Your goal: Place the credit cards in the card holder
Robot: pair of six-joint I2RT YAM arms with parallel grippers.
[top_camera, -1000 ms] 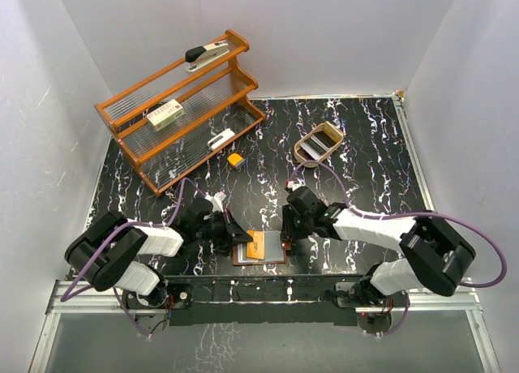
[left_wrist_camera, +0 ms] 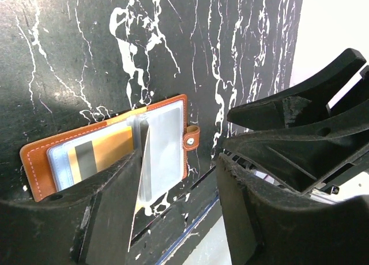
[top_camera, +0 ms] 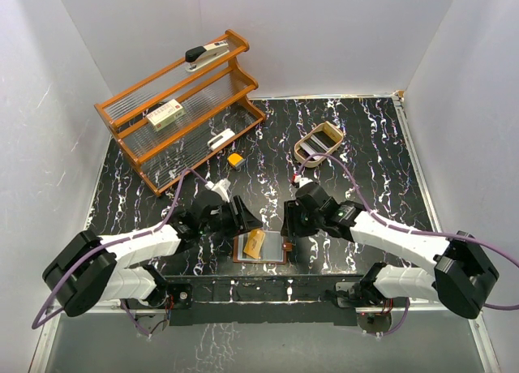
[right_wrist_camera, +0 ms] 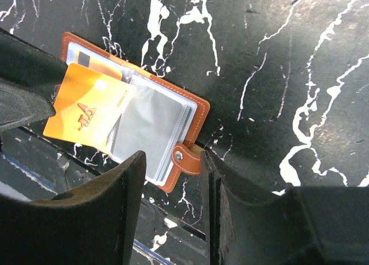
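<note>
The brown card holder [top_camera: 274,248] lies spread open at the table's front middle, with clear pockets and a strap [right_wrist_camera: 187,158] on its right side. An orange card [right_wrist_camera: 87,108] stands tilted at its middle, its lower part in or against the pocket edges. Seen from the left wrist, this card [left_wrist_camera: 146,155] is nearly edge-on, and another yellowish card [left_wrist_camera: 109,150] lies flat in the left pocket. My left gripper is open above the holder, apart from the card. My right gripper is part open at the strap, which shows between its fingers; contact is unclear.
A beige basket [top_camera: 300,156] with several cards stands at the back right. A wooden rack [top_camera: 150,181] with a stapler [top_camera: 206,55] and a box [top_camera: 165,114] fills the back left. One small yellow object [top_camera: 236,160] sits before it. The middle table is clear.
My left gripper has risen and swung a little to the right over the holder. The orange card has shifted slightly and now leans more. My right gripper has shifted only slightly beside the strap.
</note>
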